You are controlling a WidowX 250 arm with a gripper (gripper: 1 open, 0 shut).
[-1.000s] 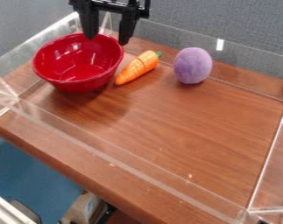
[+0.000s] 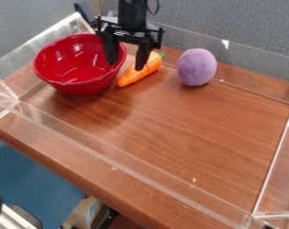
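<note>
My black gripper [image 2: 126, 49] hangs at the top centre, over the right part of a red bowl [image 2: 65, 72], its two fingers apart, one above the bowl and the other by the top of an orange carrot [image 2: 140, 72]. The carrot lies diagonally beside the bowl, partly hidden by the gripper. A purple round object [image 2: 197, 68] rests to the right of the carrot. I see nothing held between the fingers.
The wooden tabletop [image 2: 171, 152] is clear across the front and right. Transparent low walls edge the table, and a grey wall stands behind it.
My gripper has come down from above toward the bowl's right rim and the carrot. The bowl, carrot and purple object look unmoved.
</note>
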